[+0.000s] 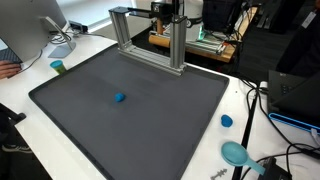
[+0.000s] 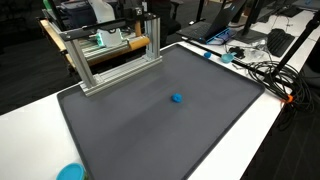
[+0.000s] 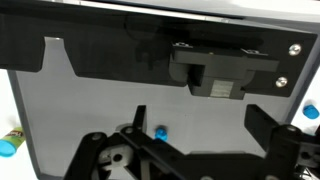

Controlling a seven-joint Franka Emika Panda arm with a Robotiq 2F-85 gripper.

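Note:
My gripper is open, its two dark fingers spread wide and nothing between them. Just beyond it in the wrist view runs a black beam, which carries a block-like black latch or handle. A small blue object lies on the dark grey mat; in the wrist view the blue object shows below the beam, between the fingers. From the second exterior view the same blue object sits alone on the mat. In both exterior views the gripper is hard to pick out.
At the mat's far edge stands a silver-legged frame. A green cup is off the mat's left side. Off its right side lie another blue object and a teal bowl, near black cables. Most of the mat is bare.

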